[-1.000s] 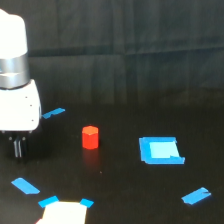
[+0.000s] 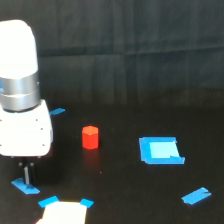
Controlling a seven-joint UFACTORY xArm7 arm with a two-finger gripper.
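A small red block stands upright on the dark table, right of the arm. At the left edge, my white arm reaches down with its dark gripper low in front of a strip of blue tape. The fingers are small and dark against the table, so whether they are open or shut does not show. The red block is apart from the gripper, behind it and to the right.
A pale blue square edged with blue tape lies to the right. A white patch with blue tape at its corners sits at the front edge. One more blue strip is at front right. Bare table surrounds the red block.
My arm and gripper have moved down and slightly right, toward the near blue tape strip. The red block and the taped patches have stayed in place.
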